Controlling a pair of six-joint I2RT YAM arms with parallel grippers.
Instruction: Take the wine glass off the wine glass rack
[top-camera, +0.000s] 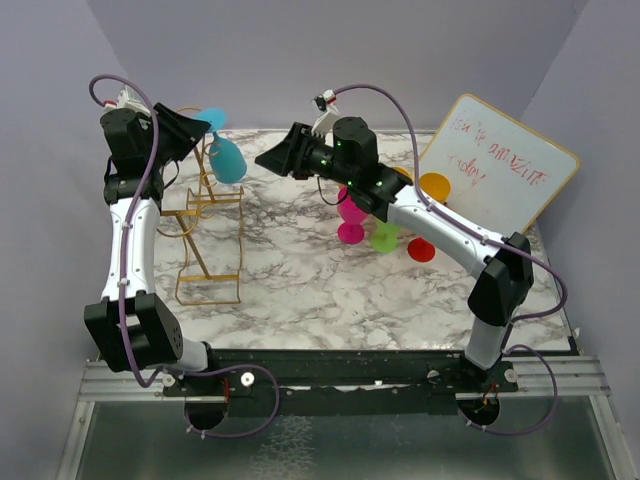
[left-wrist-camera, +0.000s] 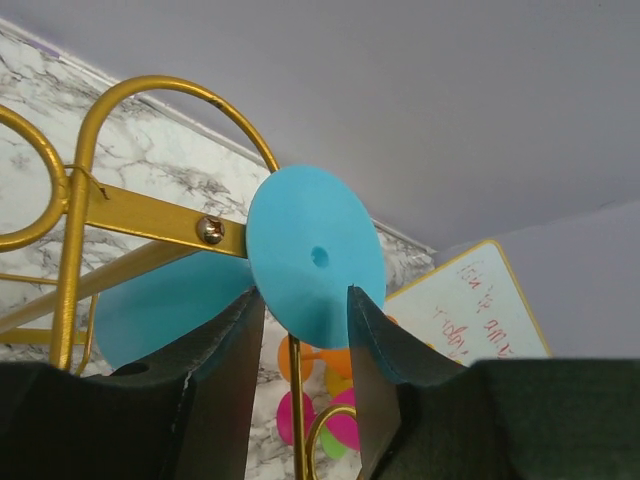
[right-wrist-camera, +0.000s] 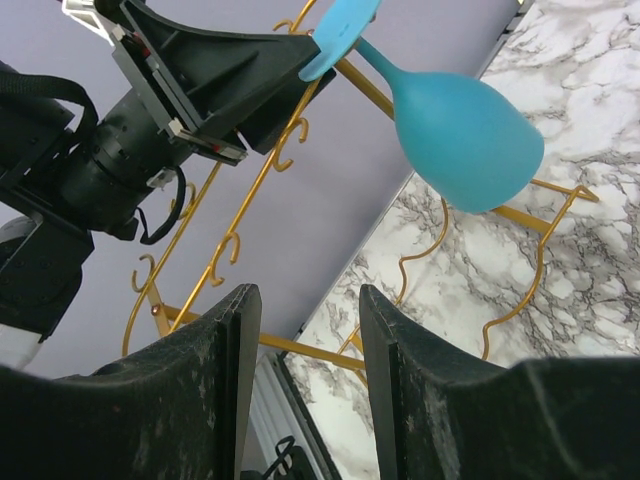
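Observation:
A light blue wine glass hangs on the gold rack (top-camera: 238, 270): its round foot faces my left wrist camera, and its bowl (right-wrist-camera: 465, 140) shows below the stem in the right wrist view. My left gripper is at the foot, fingers apart on either side of its lower edge; whether they touch it I cannot tell. My right gripper is open and empty, to the right of the glass and apart from it.
Colourful cups (top-camera: 435, 187) and a whiteboard (top-camera: 500, 165) stand on the right of the marble table. The front of the table (top-camera: 340, 300) is clear.

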